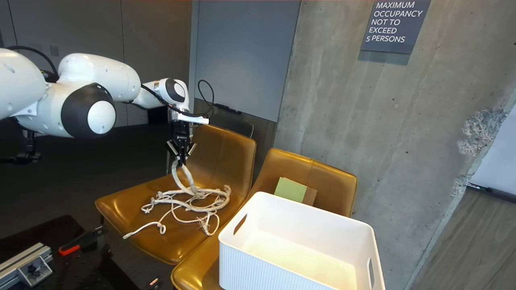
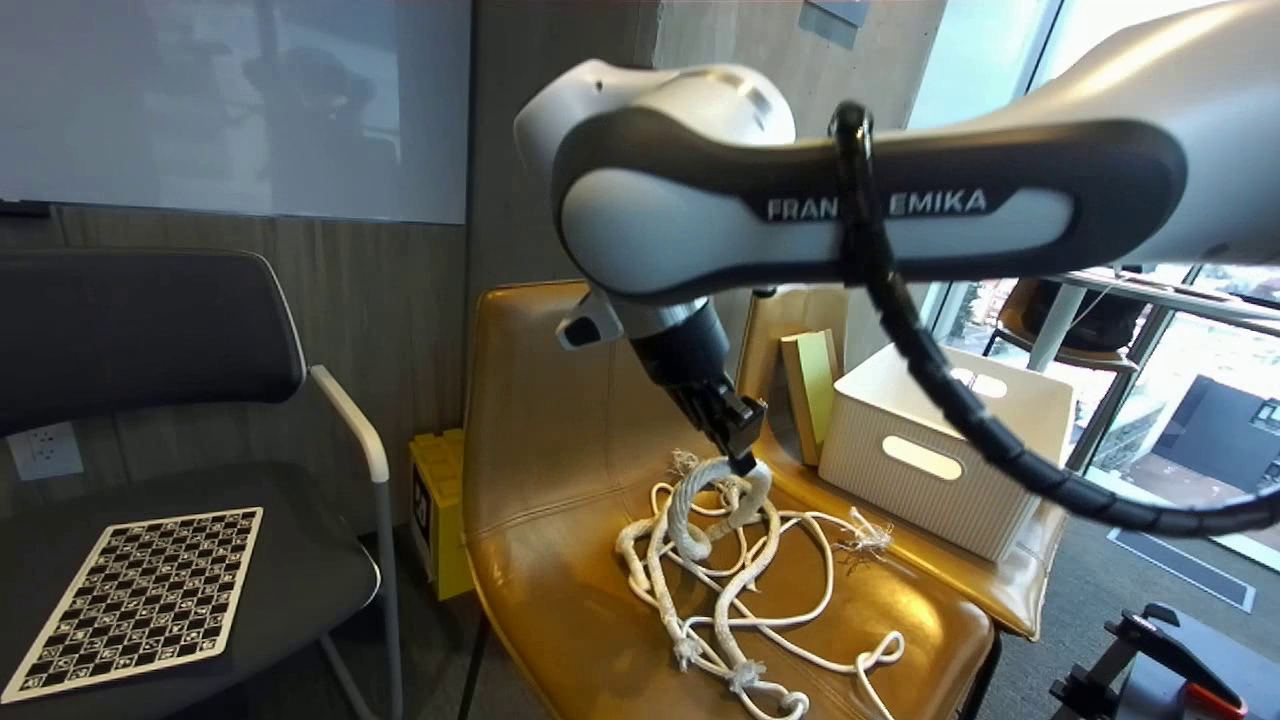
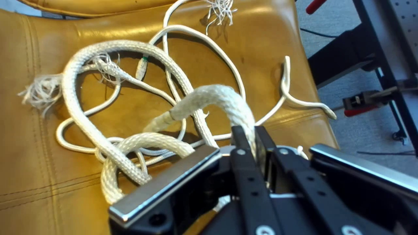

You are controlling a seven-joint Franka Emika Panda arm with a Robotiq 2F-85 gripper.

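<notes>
Between the fingers of my gripper, shut above the chair seat, is a thick white rope [image 3: 219, 96]. One short end of it arches out to the left in the wrist view, and a loop [image 1: 179, 176] of it rises from the seat to the fingertips. Thinner white ropes [image 2: 828, 570] with frayed ends lie tangled on the tan chair [image 1: 138, 200] below. In exterior view 2 the gripper [image 2: 744, 466] hangs just over this tangle, holding the thick rope at the top of its curve.
An empty white bin [image 1: 300, 249] stands on the neighbouring tan chair, with a green-and-brown block [image 1: 295, 191] behind it. A black chair bearing a checkered board [image 2: 138, 594] is to one side. Tools [image 1: 80, 241] lie on the dark table in front.
</notes>
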